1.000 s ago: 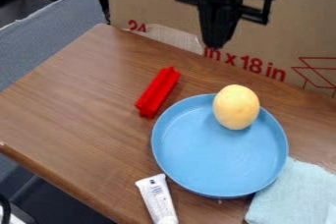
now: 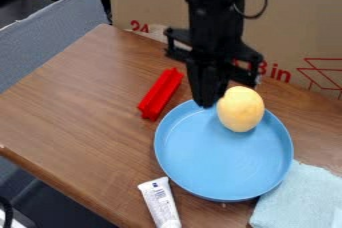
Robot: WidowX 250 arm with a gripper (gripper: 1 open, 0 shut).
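My black gripper (image 2: 206,98) has its tip just above the back left rim of a blue plate (image 2: 214,160), between a red elongated object and a yellow egg-shaped object. It looks shut, and I see nothing held in it. The yellow object (image 2: 241,109) rests on the plate's back right part, close beside the gripper. The red object (image 2: 159,94) lies on the wooden table left of the plate.
A white tube (image 2: 160,205) lies at the front, left of the plate. A pale cloth (image 2: 298,202) is at the front right. A cardboard box (image 2: 307,42) stands behind. The left of the table (image 2: 67,107) is clear.
My gripper has come down and a little to the left, from above the back of the table to beside the yellow object. The objects on the table look unmoved.
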